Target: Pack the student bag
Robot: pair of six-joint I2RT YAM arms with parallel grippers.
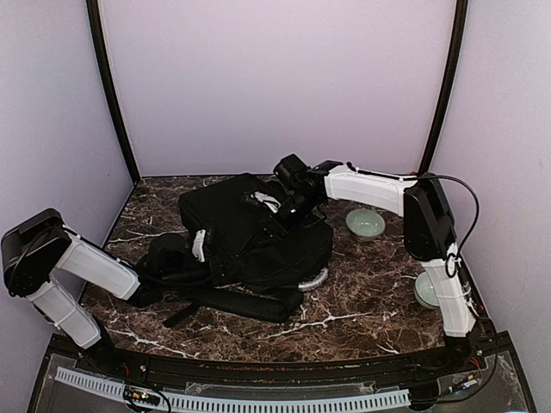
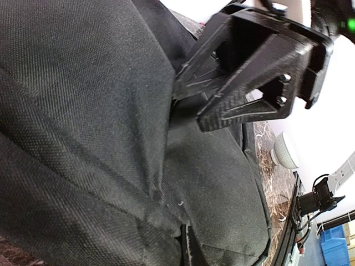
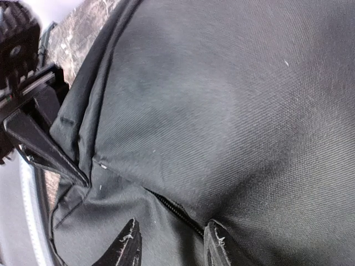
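Note:
A black fabric bag [image 1: 225, 205] lies slumped over the middle of the table, its cloth filling much of both wrist views. My left gripper is shut on a fold of the bag's edge, also visible at the left of the right wrist view. Over the bag, my right gripper has its fingers parted, with no cloth clearly pinched between them. A short stretch of dark zipper [image 3: 176, 210] shows in a crease close to its right-hand finger. The bag's inside is hidden.
A pale green bowl [image 1: 366, 223] stands right of the bag, and another pale dish [image 1: 427, 291] sits by the right edge. Toward the front lies a black strap [image 1: 245, 303]. A light curved object [image 1: 315, 280] pokes out beside the bag. The front-right tabletop is clear.

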